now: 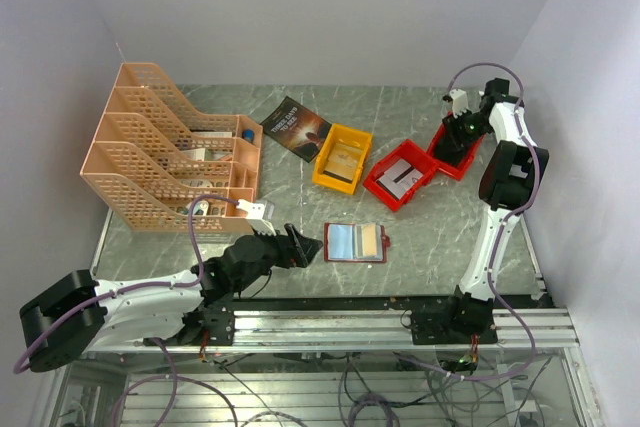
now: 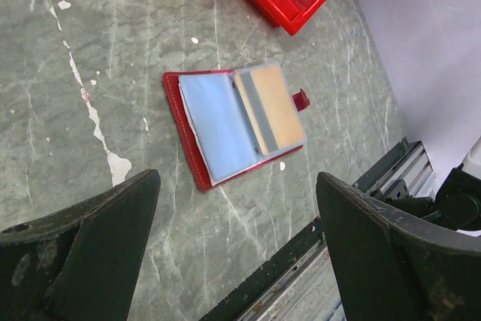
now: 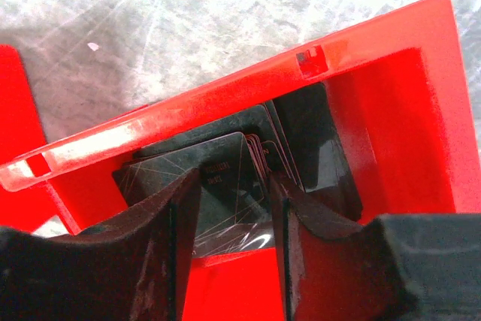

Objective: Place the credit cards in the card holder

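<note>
In the right wrist view, dark cards [image 3: 184, 178] lie in a red box [image 3: 391, 125]. My right gripper reaches into it, part open, its fingertips on or just over the cards; whether they touch cannot be told. My left gripper is open above the counter's front. Beyond it lies the card holder [image 2: 218, 125], open, with clear sleeves over a red cover and a tan side at right.
Another red box [image 1: 385, 192] and a yellow box [image 1: 342, 177] hold items mid-table. A peach organizer [image 1: 140, 127] fills the left; a dark booklet [image 1: 295, 127] lies at the back. Walls bound both sides.
</note>
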